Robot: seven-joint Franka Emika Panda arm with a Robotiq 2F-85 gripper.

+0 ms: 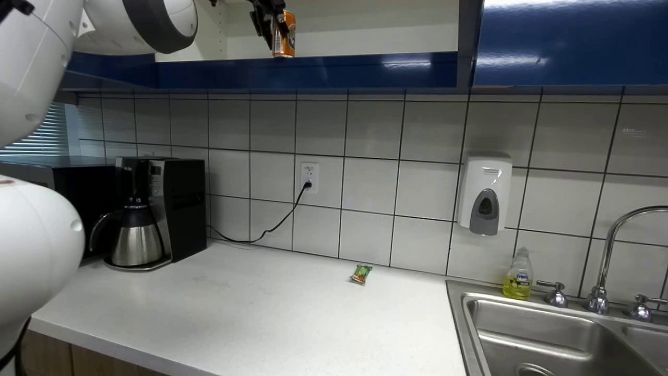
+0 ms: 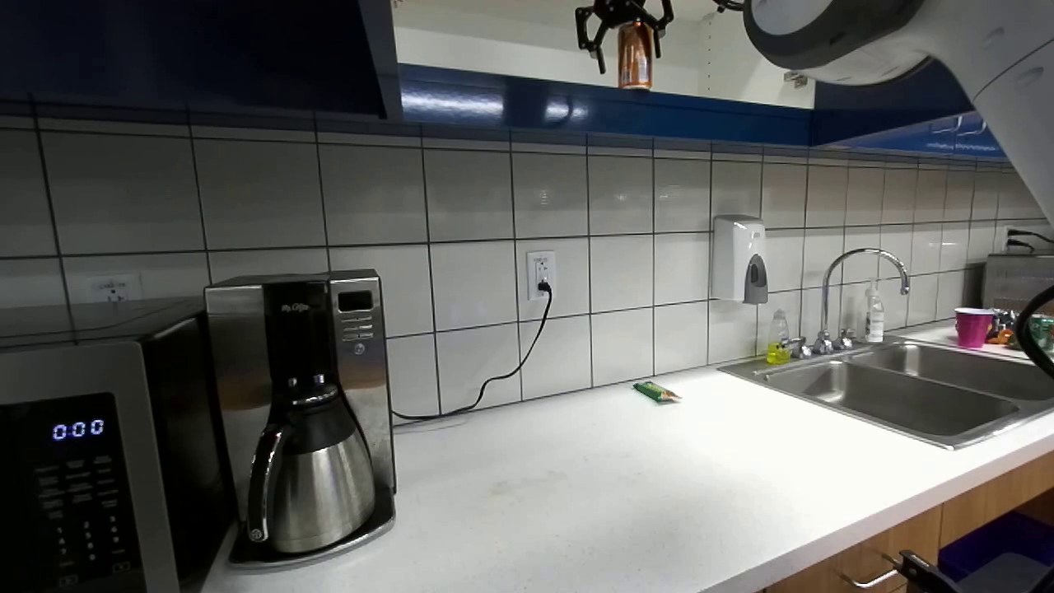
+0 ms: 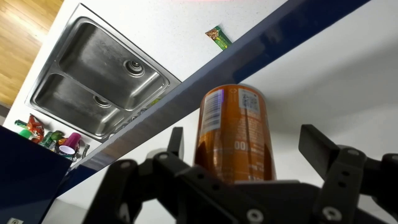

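An orange can is upright at the front edge of the open upper cabinet's shelf. My gripper points down over it, its fingers wide, with one finger on each side of the can. Gaps show between the can and both fingers in the wrist view. In exterior view 1 the black gripper partly covers the can. Exterior view 2 shows the can between the spread fingers, its base at the blue front edge. Its top is hidden by the gripper in the wrist view.
Blue cabinet trim runs along the shelf front. Below, a green snack packet lies on the mostly clear white counter. The coffee maker and microwave stand left, the sink right.
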